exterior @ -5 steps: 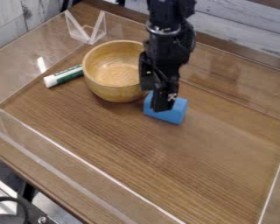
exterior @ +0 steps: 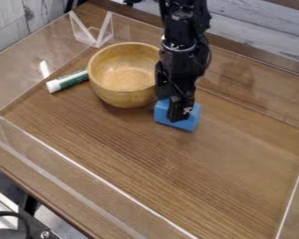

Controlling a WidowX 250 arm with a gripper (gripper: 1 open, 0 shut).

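The black arm reaches down from the top centre, its open gripper (exterior: pixel 179 105) low over a blue block (exterior: pixel 176 119), with fingers at the block's top; whether they touch it is hard to tell. The block lies on the wooden table (exterior: pixel 177 187), just right of a large tan bowl (exterior: pixel 119 71).
A white tube with green (exterior: pixel 67 80) lies left of the bowl. A clear plastic object (exterior: pixel 92 33) stands at the back left. The front and right of the table are clear. A black cable (exterior: pixel 18 217) shows at the lower left edge.
The gripper has moved slightly right over the blue block.
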